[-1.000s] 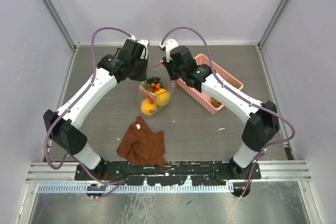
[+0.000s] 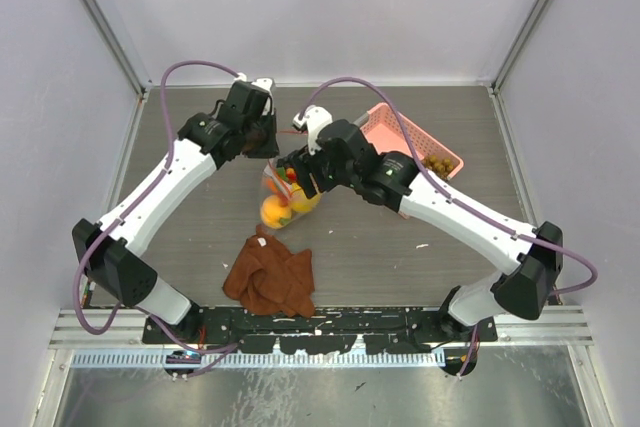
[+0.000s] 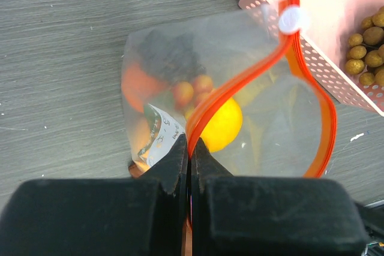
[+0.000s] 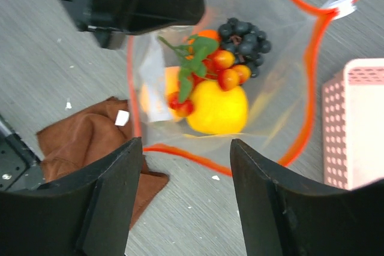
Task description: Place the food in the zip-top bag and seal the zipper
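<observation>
The clear zip top bag [image 3: 174, 46] stands with its mouth spread, its orange zipper rim [image 4: 310, 58] looping around the opening. Inside show dark grapes [image 4: 245, 39], small red tomatoes [image 4: 228, 79], green leaves and a large yellow fruit [image 4: 219, 109]. My left gripper is shut on one side of the orange rim. Over the bag's mouth in the top view, my right gripper [image 2: 303, 175] hides part of the opening. Its fingers [image 4: 108, 193] stand apart in the right wrist view, with the near rim just beyond their tips and nothing clasped. A white tab [image 3: 292, 20] sits at the rim's far corner.
A pink basket [image 2: 385, 137] stands to the bag's right, holding brownish-green round fruit [image 2: 438, 165]. In front of the bag lies a crumpled brown cloth [image 2: 270, 275]. Bare table extends left of the bag and at the right front.
From the bag's right rim, my right gripper has moved left and toward the front, over the mouth. My left gripper and the bag have shifted slightly left.
</observation>
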